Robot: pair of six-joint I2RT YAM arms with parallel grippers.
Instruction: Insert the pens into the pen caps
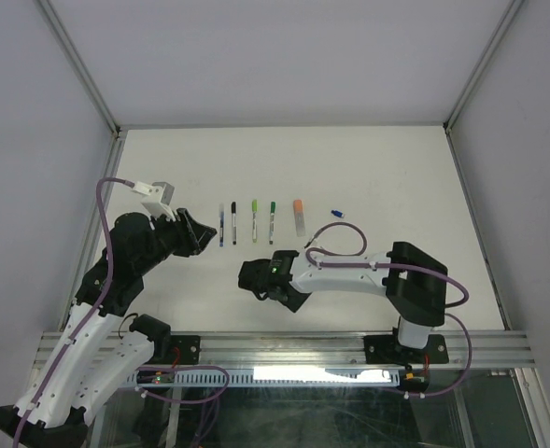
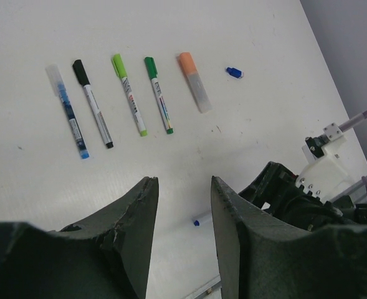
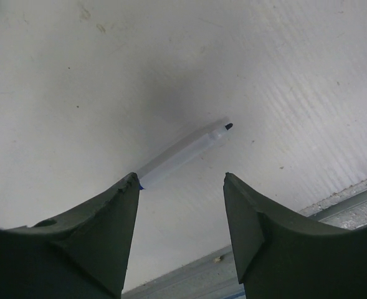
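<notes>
A row of pens lies on the white table: blue [image 2: 71, 118], black [image 2: 96, 109], light green [image 2: 132, 99], dark green [image 2: 160, 99], and an orange-capped clear tube [image 2: 194, 84]. A small blue cap [image 2: 234, 72] sits apart at the right. My left gripper hangs over the left of the table, fingers apart, empty. My right gripper points down over a white pen [image 3: 183, 152] with a dark tip, its fingers open and empty on the near side of the pen.
The table's front metal rail [image 1: 256, 345] runs close in front of the right gripper. The back half of the table [image 1: 284, 159] is clear. Walls border the sides and back.
</notes>
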